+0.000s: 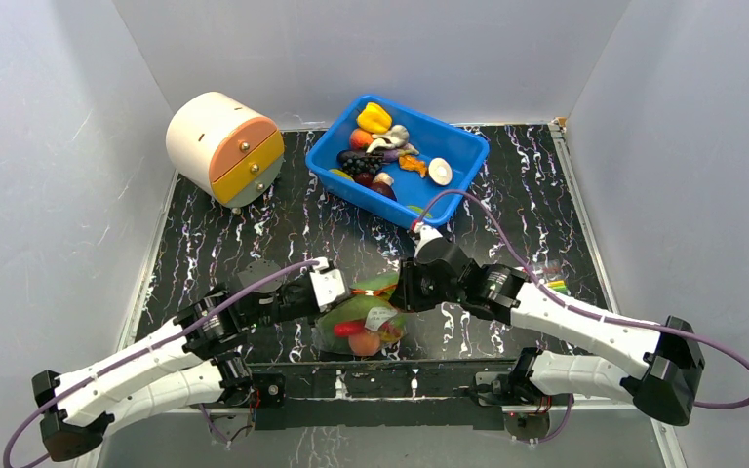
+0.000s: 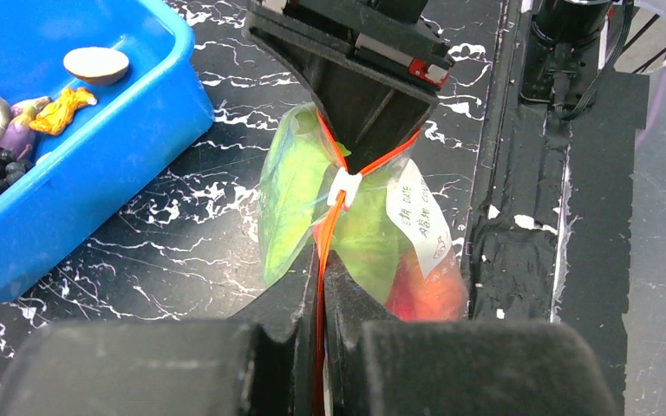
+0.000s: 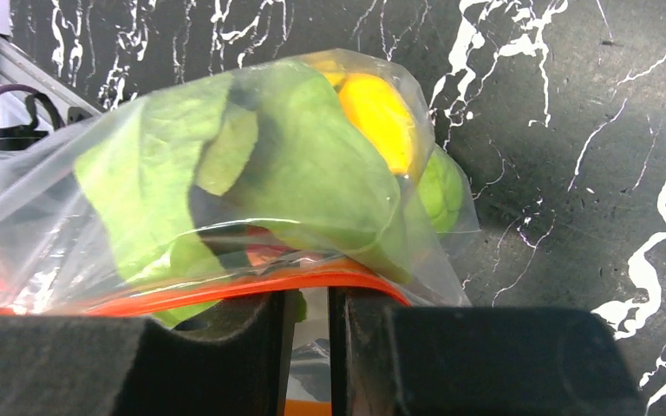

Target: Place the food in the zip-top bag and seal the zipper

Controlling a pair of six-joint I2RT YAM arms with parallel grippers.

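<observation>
A clear zip top bag (image 1: 340, 324) holding green leaves, red and yellow food hangs between my two grippers near the front edge. My left gripper is shut on the bag's orange zip edge. Beyond it sits the white slider (image 2: 344, 185), with the orange strips joined on the left gripper's side and parted on the far side. The right gripper has its fingers close together between those parted strips, just beyond the slider. A narrow gap shows between these fingers; whether they pinch any film cannot be made out.
Behind the bag stands a blue bin (image 1: 473, 149) with assorted food in it. A white round drawer unit (image 1: 198, 134) is at the back left. Beside the right arm lies a small colourful packet (image 1: 555, 282). Bare marble table (image 1: 263, 234) lies between drawer unit and bag.
</observation>
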